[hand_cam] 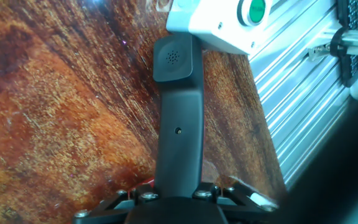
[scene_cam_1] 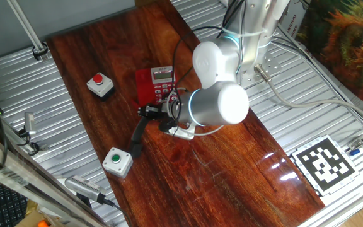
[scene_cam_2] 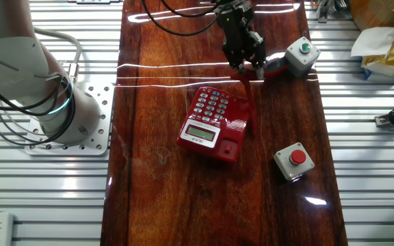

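Observation:
A telephone handset, dark on its inner face [hand_cam: 179, 134], is held near one end by my gripper. The fingers are shut around it in the wrist view. Its free earpiece end reaches the white box with the green button [hand_cam: 213, 22] and appears to touch or overlap it. Exterior view 2 shows the gripper [scene_cam_2: 249, 65] beyond the keypad side of the red telephone base [scene_cam_2: 214, 123]. That base [scene_cam_1: 155, 86] lies on the table behind the gripper [scene_cam_1: 149, 113] in exterior view 1. The gripped end of the handset is hidden.
A white box with a red button [scene_cam_1: 99, 84] stands near the table's left edge. Black cables [scene_cam_2: 176, 31] hang by the arm. The wooden table [scene_cam_1: 213, 183] is clear toward its front, and a black-and-white marker board [scene_cam_1: 324, 165] lies to the right.

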